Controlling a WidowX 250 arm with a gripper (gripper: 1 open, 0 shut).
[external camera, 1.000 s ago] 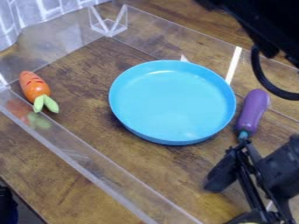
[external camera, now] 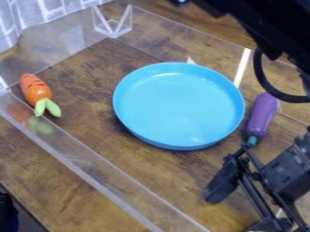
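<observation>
A blue plate [external camera: 179, 101] lies in the middle of a wooden surface [external camera: 109, 163]. To its right lies a purple eggplant-like toy [external camera: 262, 116] with a green tip. An orange toy carrot [external camera: 39, 93] with pale green leaves is at the left. The black gripper [external camera: 248, 181] is low at the lower right, just below the eggplant toy; whether it is open or shut is hard to tell.
Clear plastic walls [external camera: 103, 177] border the area along the left and back, with a clear corner piece at the top. The black arm fills the upper right. Bare wood shows below and left of the plate.
The gripper has shifted slightly at the lower right, by a small amount. The plate and toys have not moved.
</observation>
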